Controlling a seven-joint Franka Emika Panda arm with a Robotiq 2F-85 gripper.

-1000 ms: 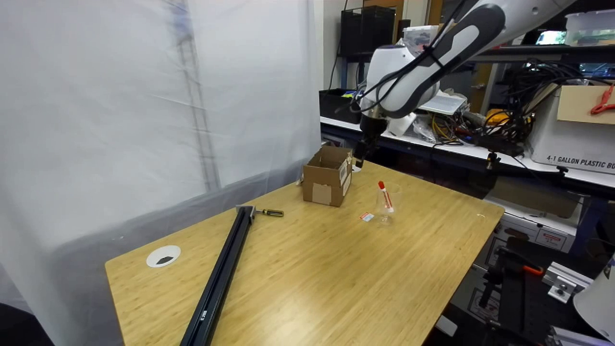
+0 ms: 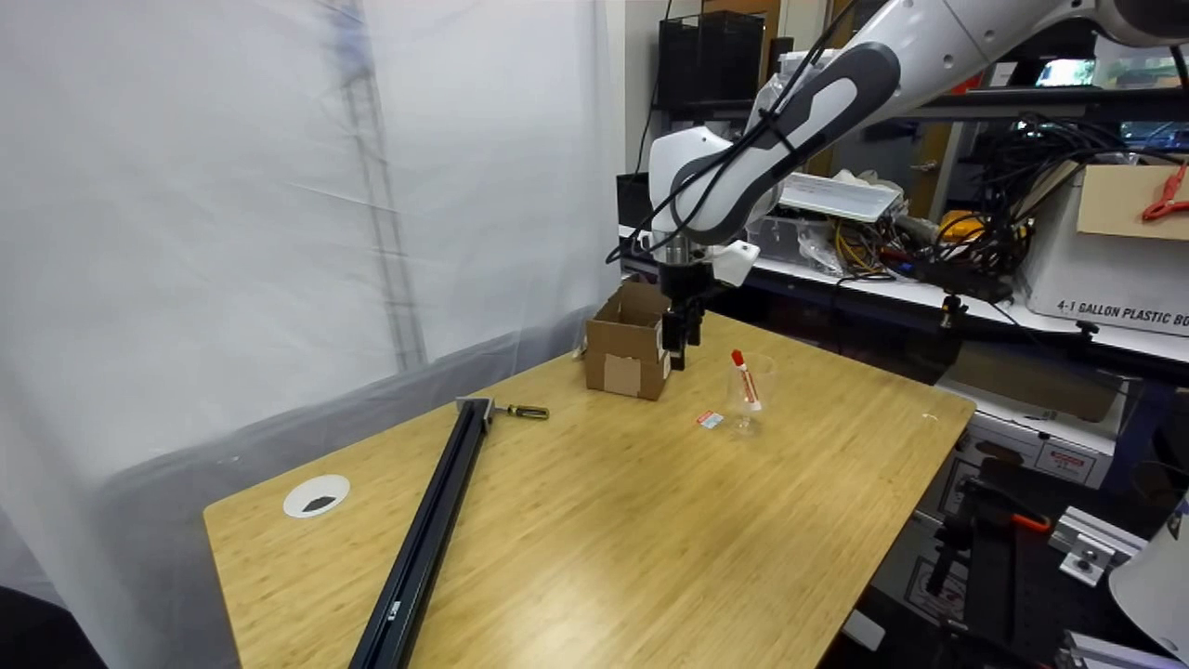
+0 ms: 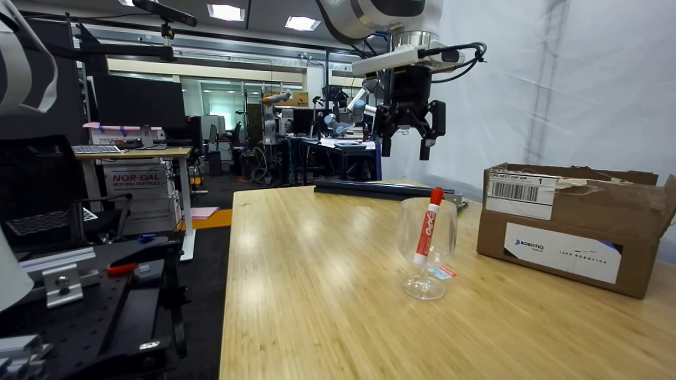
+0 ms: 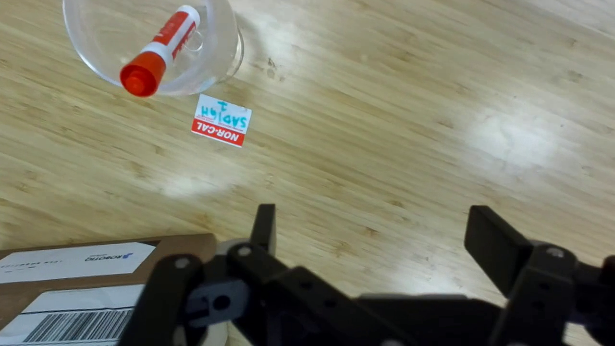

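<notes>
A red-capped marker (image 3: 426, 234) leans inside a clear stemmed glass (image 3: 445, 239), which stands upright on the table. In the wrist view the glass (image 4: 104, 43) is at the upper left, with the marker (image 4: 162, 49) cap toward the camera. My gripper is open, and only bare tabletop shows between its fingers. From exterior view 1, the gripper (image 2: 681, 344) is seen by the right side of an open cardboard box (image 2: 624, 357); the exact gap to the box cannot be told. It stands apart from the glass.
A small red-and-white label (image 4: 221, 120) lies flat beside the glass. A long black rail (image 2: 429, 530) and a screwdriver (image 2: 526, 412) rest toward the far side from the glass. The table (image 2: 680, 524) is clear in its middle and front.
My arm has swung left in exterior view 1, bringing the gripper lower and nearer the box, with its wrist more upright. The glass, marker and box have not moved.
</notes>
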